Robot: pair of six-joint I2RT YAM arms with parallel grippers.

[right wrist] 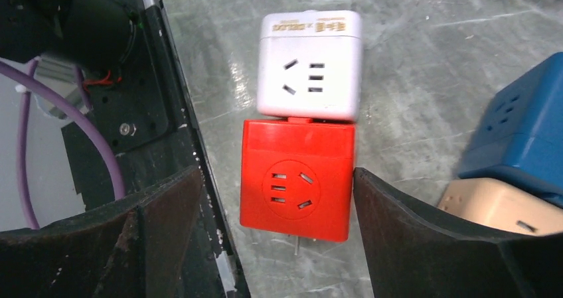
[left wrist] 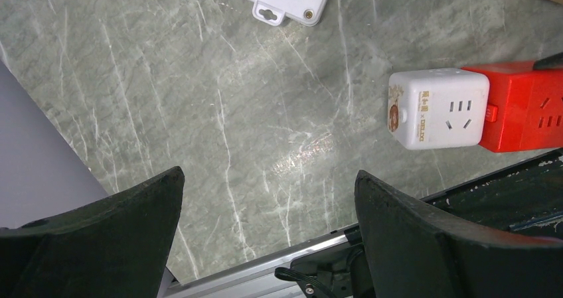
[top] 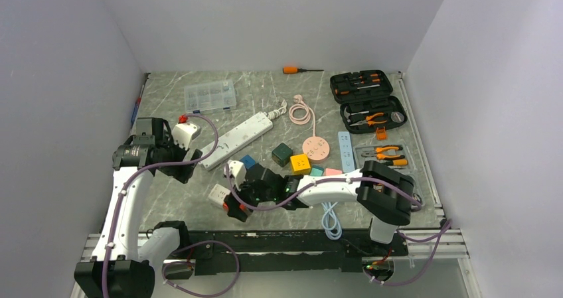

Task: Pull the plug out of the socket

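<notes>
A white cube socket (left wrist: 446, 109) and a red cube plug (left wrist: 521, 105) sit side by side near the table's front edge, with a narrow seam between them. In the right wrist view, the red plug (right wrist: 297, 178) lies between the spread fingers of my right gripper. The right-hand finger (right wrist: 375, 198) appears to be at the plug's side, while a gap shows on the left. The white socket (right wrist: 309, 66) is beyond the fingertips. My left gripper stands open over bare table, to the left of the socket, holding nothing.
Blue (right wrist: 514, 115) and beige (right wrist: 504, 208) cubes lie close to the right gripper's right finger. A long white power strip (top: 238, 140) lies behind both grippers. The table's front rail (left wrist: 504, 198) runs close by the plug. Bare table lies under the left gripper.
</notes>
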